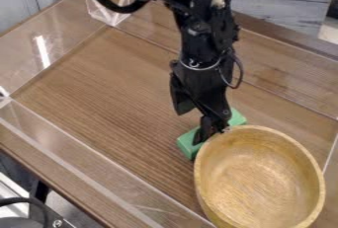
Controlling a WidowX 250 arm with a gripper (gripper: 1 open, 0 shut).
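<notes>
The black arm reaches down from the top centre to my gripper point(205, 125), which stands open low over a green block point(189, 145). The block lies on the wooden table beside a yellow oval bowl point(258, 185) and is partly hidden by the gripper. Whether the fingers touch it I cannot tell.
A clear plastic holder point(109, 7) stands at the back left. The wooden table point(93, 104) is free on the left and centre. A black cable runs at the bottom left corner.
</notes>
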